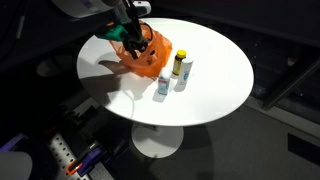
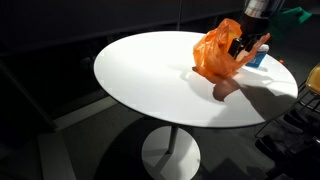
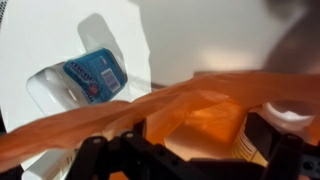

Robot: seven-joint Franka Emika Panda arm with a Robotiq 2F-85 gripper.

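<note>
An orange plastic bag (image 1: 155, 62) stands open on the white table. My gripper is at its mouth, with its fingers (image 3: 131, 146) spread apart. The bag's rim (image 3: 190, 92) crosses the wrist view in front of them. Inside the bag, partly hidden by a finger, a round white-topped thing (image 3: 290, 114) shows. In the second exterior view the gripper (image 2: 237, 46) is against the bag (image 2: 213, 52). Outside the bag, a small white bottle with a blue label (image 3: 95, 77) stands in the wrist view.
Beside the bag stand the small white bottle with a blue label (image 1: 163, 83), a yellow-capped dark bottle (image 1: 178, 63) and a taller white container (image 1: 184, 73). The right part of the table (image 1: 225, 75) is clear.
</note>
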